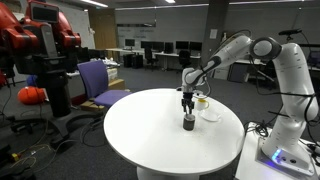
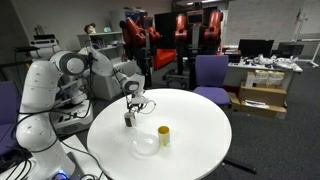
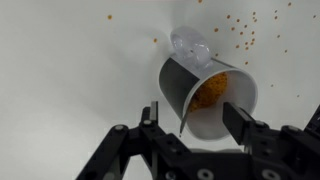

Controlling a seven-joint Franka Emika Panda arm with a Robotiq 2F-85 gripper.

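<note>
A dark cup stands on the white round table, with my gripper just above it. In the wrist view the cup is seen from above, with orange-brown crumbs inside. My gripper is partly open there, and the cup's near rim lies in the gap between its fingers. The left finger is outside the cup wall, while the right one overlaps the cup's mouth. Whether either finger touches the wall cannot be told.
A yellow container and a clear, shallow dish stand close to the cup. Beside the cup's far rim is a small transparent object. Loose crumbs dot the table. Its wide side away from the arm is clear.
</note>
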